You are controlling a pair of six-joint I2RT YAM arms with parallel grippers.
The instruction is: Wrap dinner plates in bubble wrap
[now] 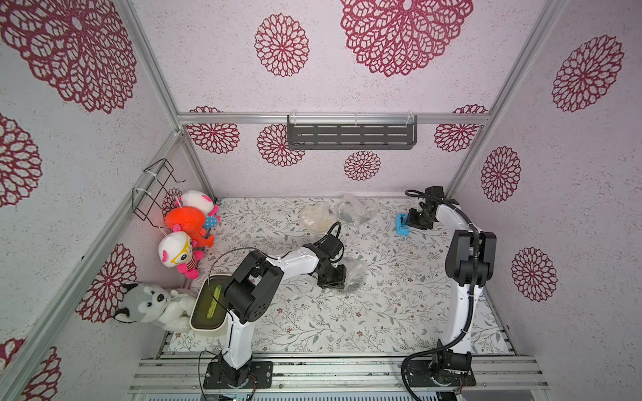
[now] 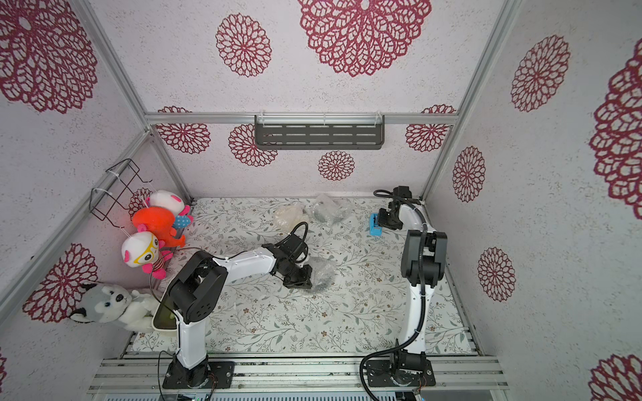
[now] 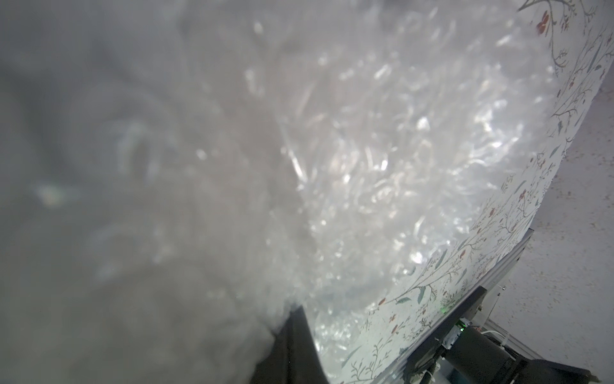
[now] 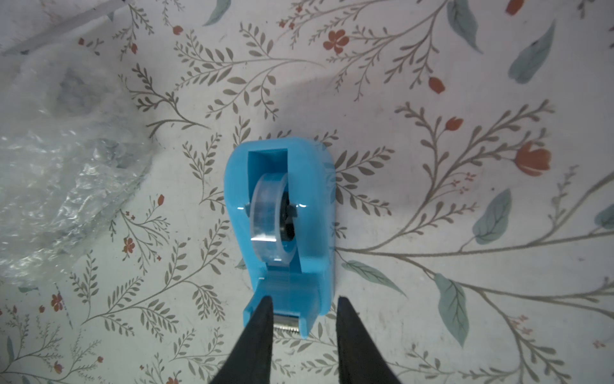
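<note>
A crumpled clear bubble-wrap bundle (image 1: 354,277) lies mid-table, partly behind my left gripper (image 1: 339,284); it fills most of the left wrist view (image 3: 396,172). There my left fingers (image 3: 295,339) are together against the wrap; whether any film is pinched between them is hidden. Whether a plate lies inside the bundle cannot be made out. A blue tape dispenser (image 4: 313,192) with a clear roll sits upright at the back right. Over its cutter end is my right gripper, part open, with nothing held between its fingers.
Two more wrapped bundles, a yellowish one (image 1: 317,217) and a clear one (image 1: 354,209), lie at the back. A bin (image 1: 200,320) and plush toys (image 1: 180,250) line the left side. The front-right tabletop is clear.
</note>
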